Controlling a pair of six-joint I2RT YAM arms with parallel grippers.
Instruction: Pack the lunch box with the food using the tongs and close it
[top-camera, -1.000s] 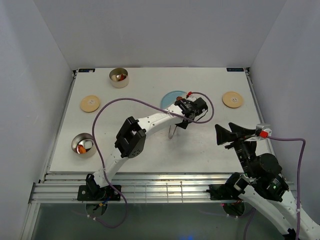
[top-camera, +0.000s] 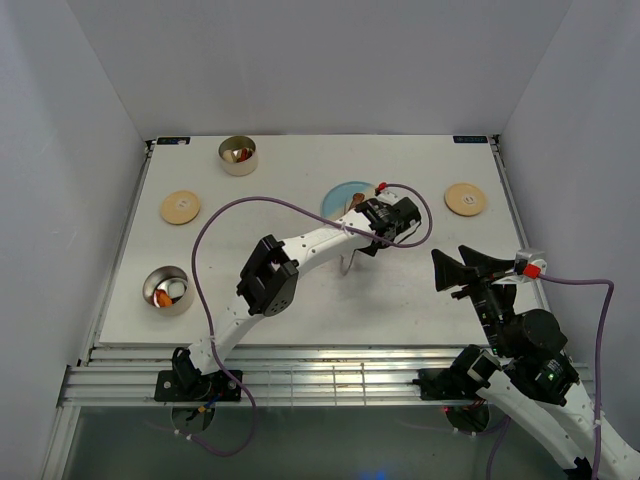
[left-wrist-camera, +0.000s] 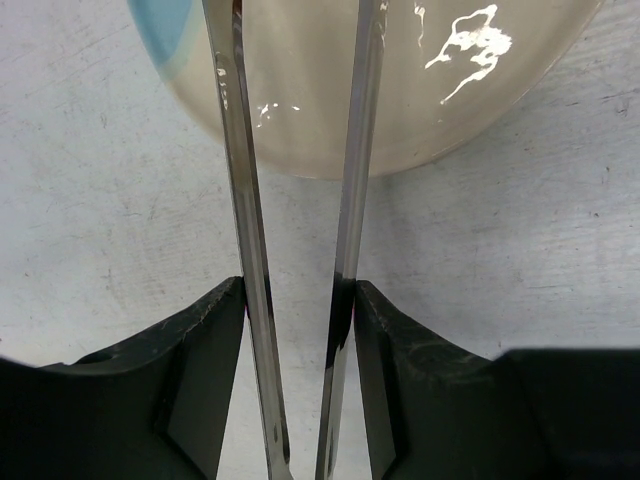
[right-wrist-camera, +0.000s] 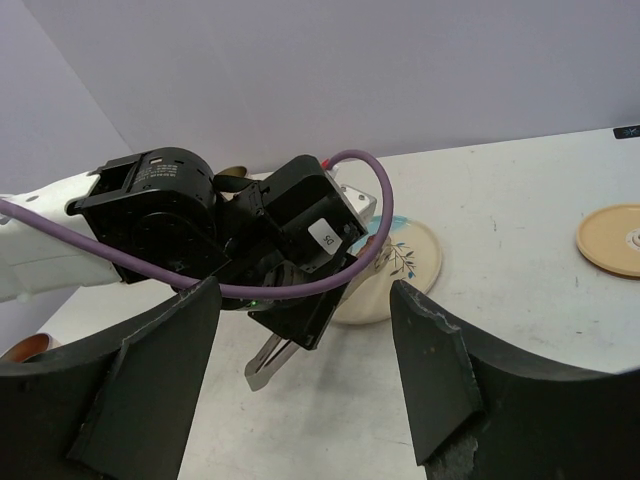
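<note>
A round cream plate (right-wrist-camera: 428, 262) with a blue edge and a leafy print lies on the table, partly behind my left arm in the top view. White glints show on it. Over the plate's near side, my left gripper stands open. The two arms of metal tongs (left-wrist-camera: 250, 200) run between its fingers, one against each finger and spread apart. The tongs' tips are out of the left wrist view. My right gripper (top-camera: 440, 271) is open at the table's right side, with nothing between its fingers.
Two round metal boxes with food inside stand on the left: a near box (top-camera: 147, 291) and a far box (top-camera: 224, 160). Tan round lids lie flat, a left lid (top-camera: 180, 207) and a right lid (top-camera: 465, 199). The front middle of the table is bare.
The left arm has shifted slightly right. My right arm has barely moved.
</note>
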